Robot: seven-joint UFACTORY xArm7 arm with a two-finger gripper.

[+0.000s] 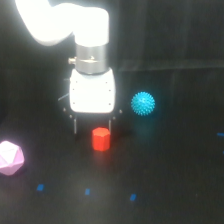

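A small red block (101,140) rests on the dark table near the middle of the camera view. Just above it in the picture hangs my white gripper (92,127), its two thin fingers spread wider than the block. Nothing shows between them. The right finger appears close to the block's upper right edge, but whether they touch I cannot tell. A spiky blue ball (143,103) sits to the right of the gripper. At the left edge lies a pale pink many-sided ball (10,158).
Small blue marks (87,191) dot the front of the dark surface. The front and the right side are otherwise clear.
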